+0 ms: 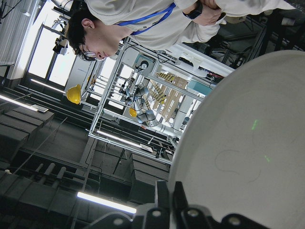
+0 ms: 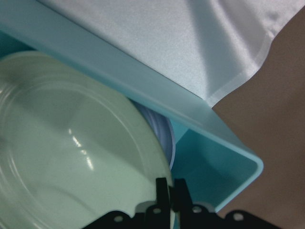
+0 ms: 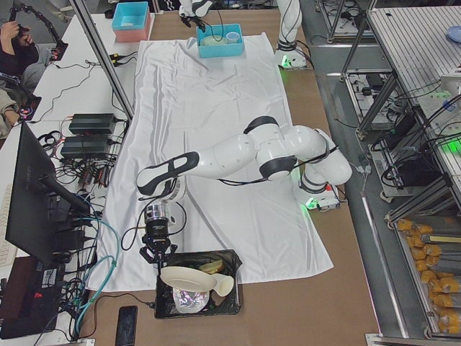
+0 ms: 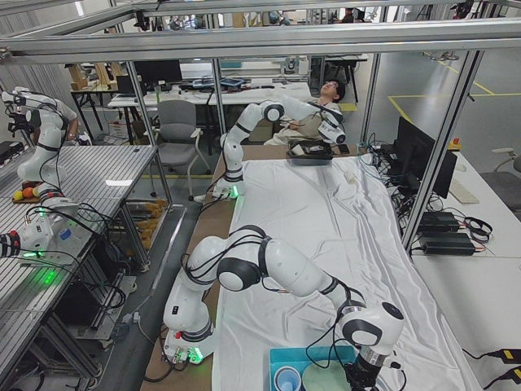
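In the camera left view my left gripper point(image 3: 160, 261) is shut on the edge of a white plate point(image 3: 186, 277), which is tilted over a black bin point(image 3: 232, 306) holding a foil-covered item point(image 3: 189, 301), a white cup point(image 3: 223, 286) and something yellow. The plate point(image 1: 248, 138) fills the right of the left wrist view. My right gripper is shut on the rim of a pale green plate point(image 2: 81, 143) inside a blue bin point(image 2: 214, 167). A blue round dish point(image 2: 163, 131) lies partly under or behind that plate.
A white cloth point(image 3: 216, 101) covers most of the table, clear between the bins. A monitor, power units and cables point(image 3: 86, 144) line one side; a phone point(image 3: 126, 324) lies beside the black bin. Metal frame posts stand around the table.
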